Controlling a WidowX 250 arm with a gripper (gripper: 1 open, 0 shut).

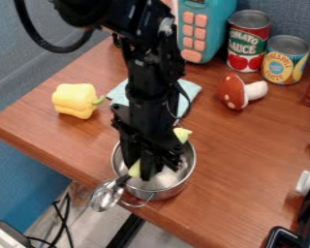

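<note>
My black gripper (155, 158) reaches down into a steel pot (173, 191) at the table's near edge. A pale yellow object (182, 135) shows at the pot's back rim beside the gripper, and more pale yellow shows lower at the fingers, largely hidden by them. I cannot tell whether the fingers hold it. A shiny lid or ladle-like piece (105, 197) hangs at the pot's left. A yellow pepper (75, 98) lies on the table to the left.
A pale cloth (117, 93) lies behind the arm. A toy mushroom (239, 91), two cans (247, 44) and a teal phone (204, 19) stand at the back. A black appliance (297, 218) is at the right edge.
</note>
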